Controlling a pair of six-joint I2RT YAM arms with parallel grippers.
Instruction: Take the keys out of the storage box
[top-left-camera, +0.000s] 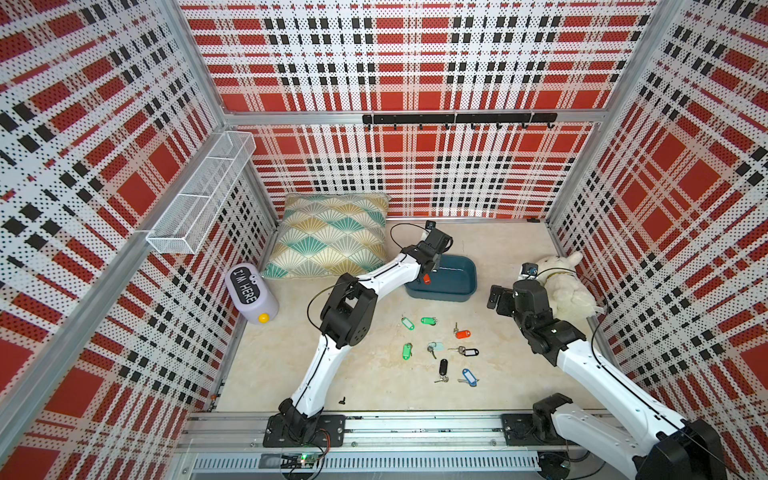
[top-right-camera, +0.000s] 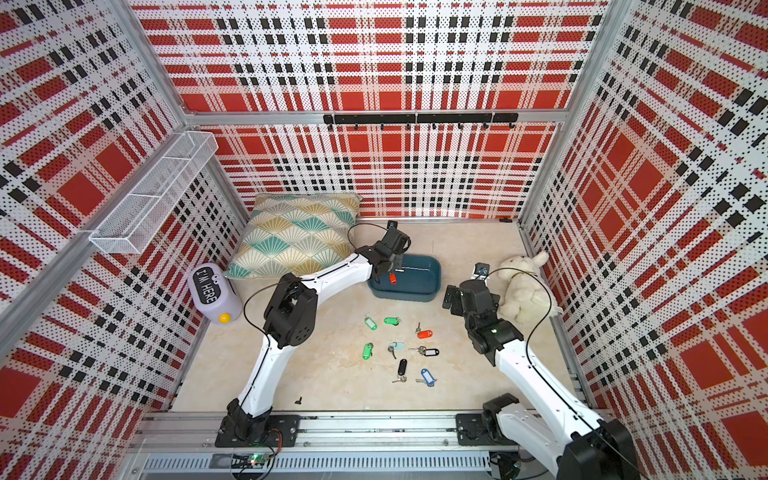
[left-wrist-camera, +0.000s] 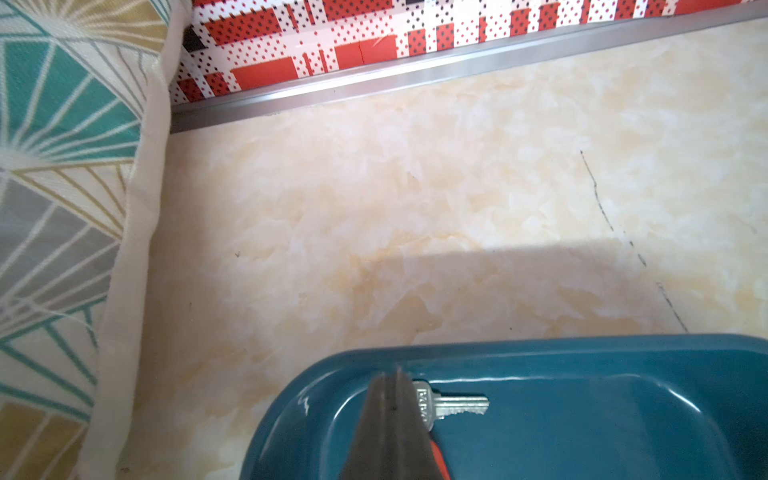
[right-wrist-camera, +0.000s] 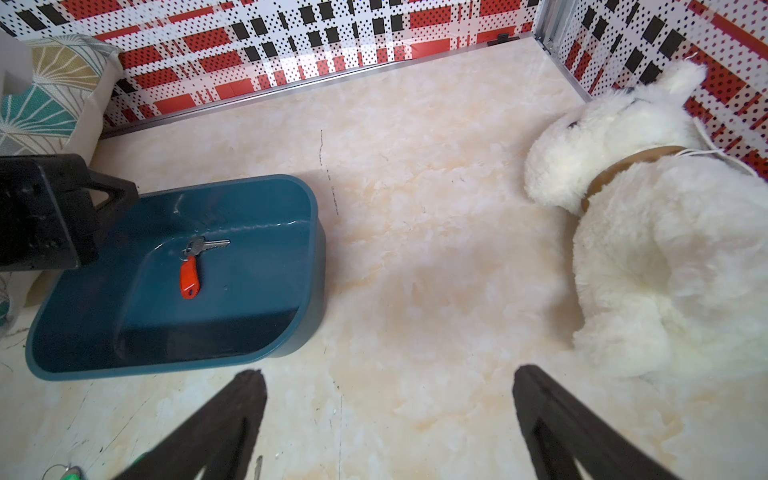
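In the right wrist view, a key with a red tag (right-wrist-camera: 189, 277) lies on the floor of the dark teal storage box (right-wrist-camera: 310, 232). The left wrist view shows the metal key (left-wrist-camera: 460, 405) beside my left gripper, whose fingers are shut together with nothing between them; they hide most of the red tag. From above, the left gripper (top-left-camera: 437, 264) hangs over the box's left part, with the red tag (top-left-camera: 426, 278) visible just below it. My right gripper stands open and empty to the right of the box, its two fingers far apart.
Several tagged keys, among them a blue one (top-left-camera: 469, 377) and a green one (top-left-camera: 407, 351), lie on the table in front of the box. A patterned pillow (top-left-camera: 328, 236) leans at the back left. A white plush toy (right-wrist-camera: 656, 264) sits behind the right arm.
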